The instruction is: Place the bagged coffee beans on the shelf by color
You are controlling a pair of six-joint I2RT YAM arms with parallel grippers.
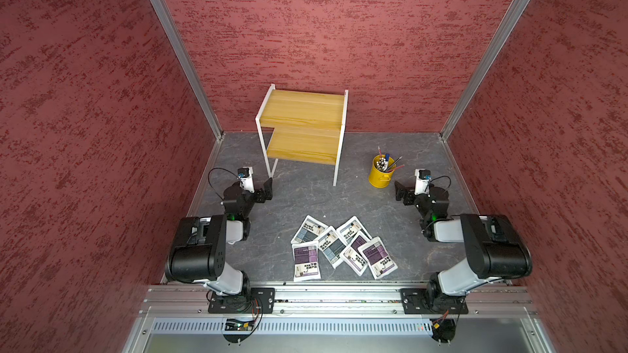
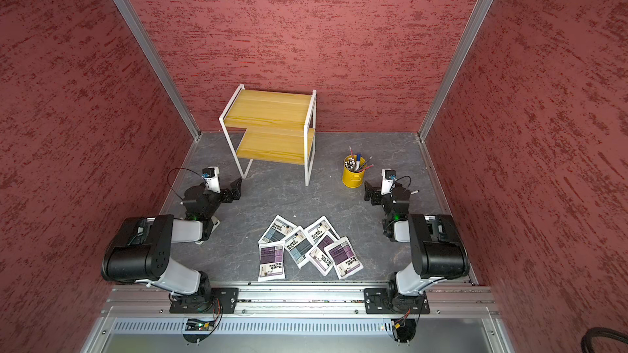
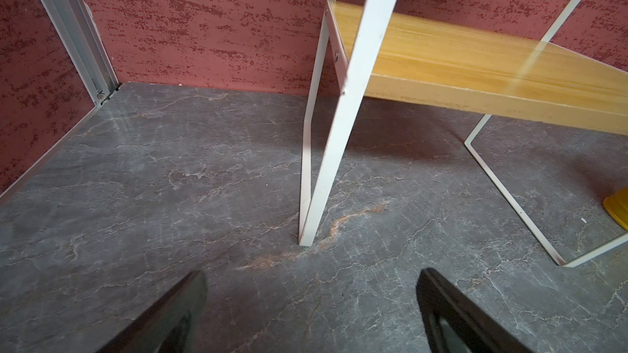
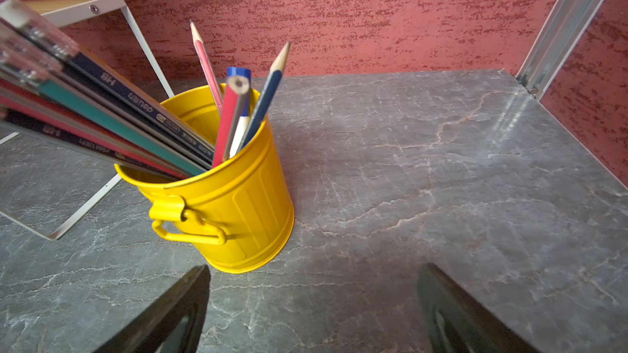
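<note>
Several flat coffee bags lie in an overlapping group at the table's front, some with purple labels, like the purple bag (image 1: pixel 306 261) at the left and the purple bag (image 1: pixel 377 258) at the right. Others carry grey-blue labels, such as the grey-blue bag (image 1: pixel 332 246) in the middle. Behind them stands a two-tier shelf (image 1: pixel 304 108) with wooden boards and a white frame, both boards bare. My left gripper is open and empty, in front of the shelf's left leg. My right gripper, open with nothing between its fingers, points past the yellow bucket.
A yellow bucket (image 2: pixel 353 175) full of pencils stands right of the shelf, close to my right gripper. Bare grey tabletop (image 2: pixel 287 196) lies between the shelf and the bags. Red walls close in the back and sides.
</note>
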